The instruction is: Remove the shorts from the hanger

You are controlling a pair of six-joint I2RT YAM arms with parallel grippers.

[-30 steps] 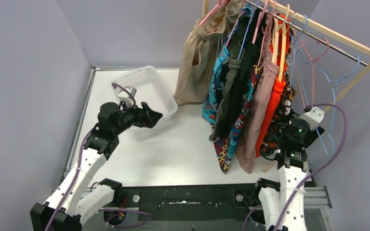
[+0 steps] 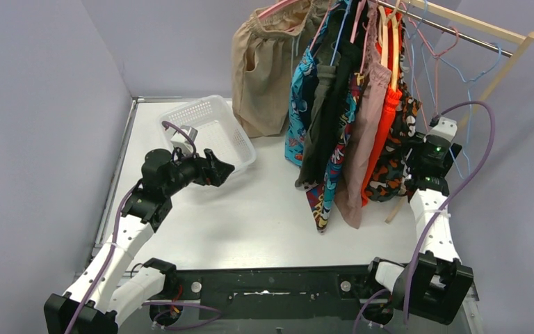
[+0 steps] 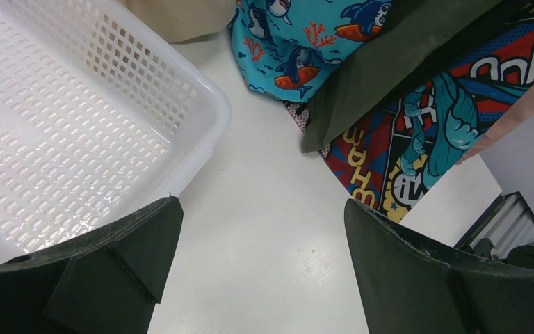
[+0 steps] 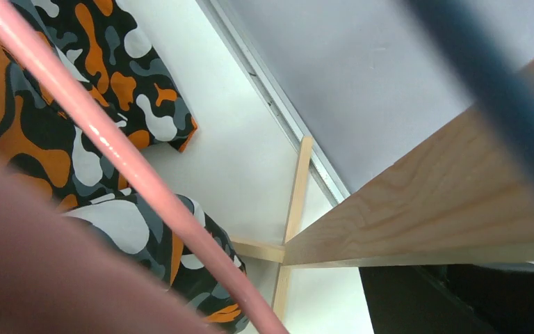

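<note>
On a wooden rack at the right, several shorts hang from hangers. Among them are tan shorts (image 2: 264,76), olive ones (image 2: 316,125), pink ones (image 2: 365,139), red ones (image 2: 389,115) and camouflage ones (image 4: 104,139). My right gripper (image 2: 425,147) is among the empty hangers, beside the camouflage shorts; its fingers cannot be made out. A pink hanger bar (image 4: 139,174) crosses close before its wrist camera, and a blurred blue bar (image 4: 490,90) passes at the right. My left gripper is open and empty, near the basket's edge.
A white perforated basket (image 2: 250,154) stands at the back left. The rack's wooden post (image 4: 417,195) is close in front of the right wrist camera. Empty pink and blue hangers (image 2: 467,83) hang near the rail's right end. The front middle of the table (image 2: 236,229) is bare.
The rack and its clothes have shifted up and, on the whole, to the left in the top view. My right arm has moved farther back. The left arm and basket have stayed put.
</note>
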